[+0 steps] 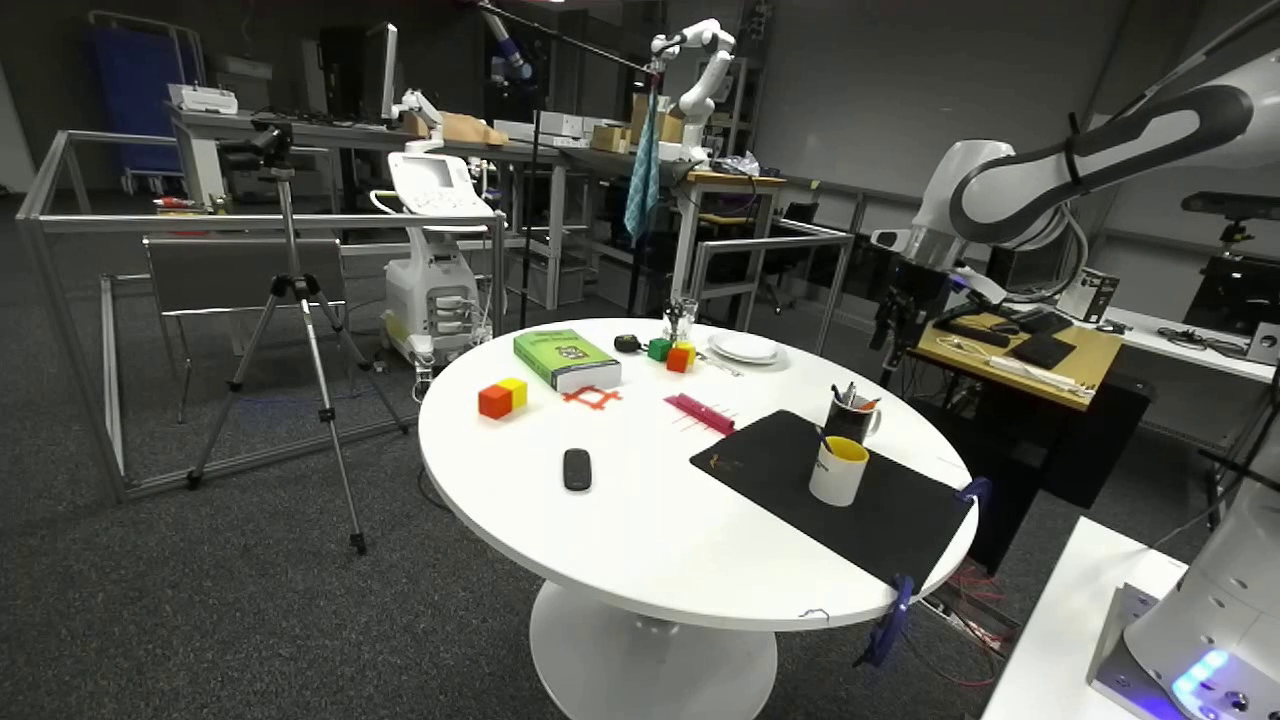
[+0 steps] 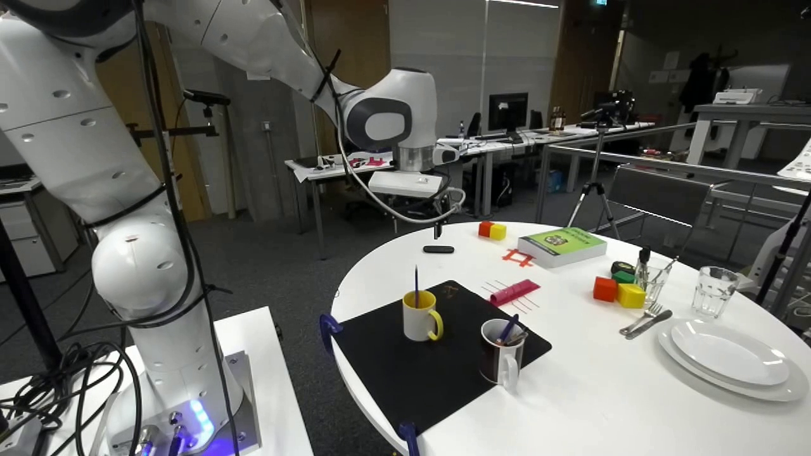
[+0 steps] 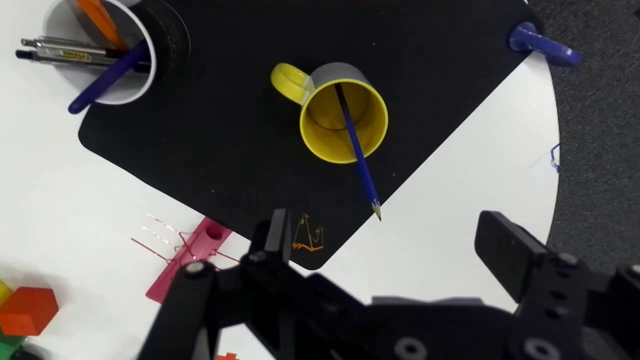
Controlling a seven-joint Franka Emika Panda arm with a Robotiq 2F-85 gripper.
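My gripper is open, its two black fingers wide apart above the table with nothing held between them. Ahead of it in the wrist view, a white mug with a yellow inside stands upright on the black mat. One blue pencil leans in that mug, its sharpened tip poking out over the rim toward the gap between my fingers. A second mug holds several pens and stands on the mat near its edge. In exterior view 1, the gripper hangs well above the table's right side.
On the white table are a green book, a dark phone-like object, a pink holder with thin wires, coloured cubes, glasses and plates. Blue clamps grip the edge by the mat. The table's front left is clear except for the dark phone-like object.
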